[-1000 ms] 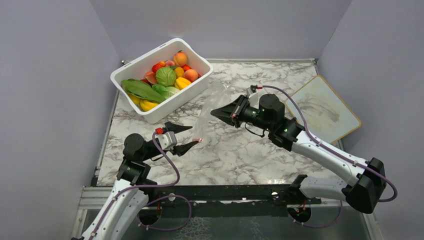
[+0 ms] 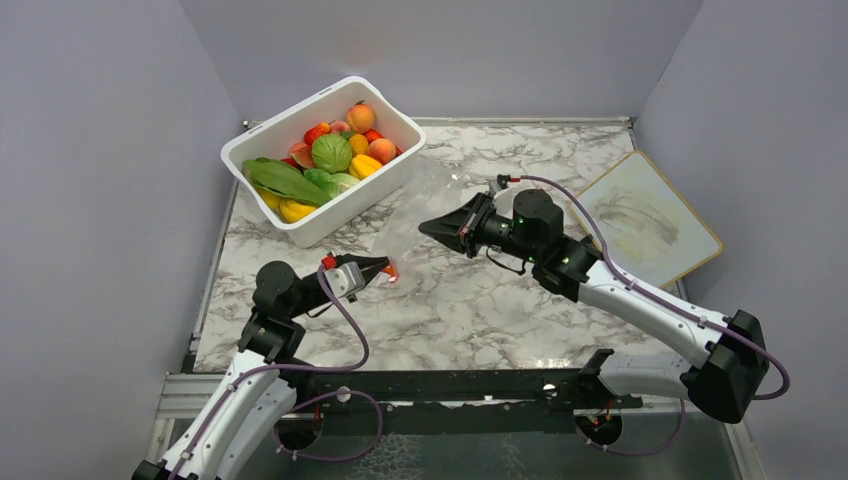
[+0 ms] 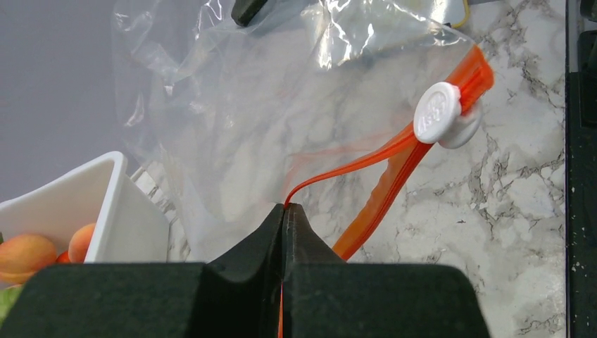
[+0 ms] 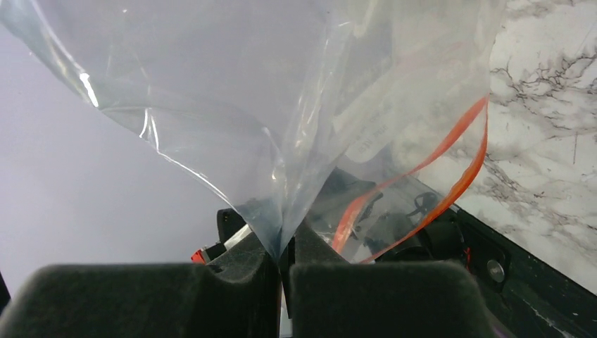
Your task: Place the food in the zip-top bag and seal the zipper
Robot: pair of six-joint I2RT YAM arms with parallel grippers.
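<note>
A clear zip bag (image 2: 410,215) with an orange zipper strip (image 3: 373,197) and white slider (image 3: 436,113) hangs between the grippers. My left gripper (image 2: 385,261) has its fingertips closed on the orange strip at the bag's lower end (image 3: 286,208). My right gripper (image 2: 426,227) is shut on the clear film (image 4: 281,246) higher up. The food, fruit and leafy vegetables including a cabbage (image 2: 331,151), lies in a white bin (image 2: 300,233) at the back left.
A yellow-edged board (image 2: 650,215) lies at the right. The marble table (image 2: 480,320) is clear in front of the bag and behind the right arm.
My left gripper has moved slightly toward the back and closed from wide open onto the bag's orange strip. The right gripper has stayed nearly still.
</note>
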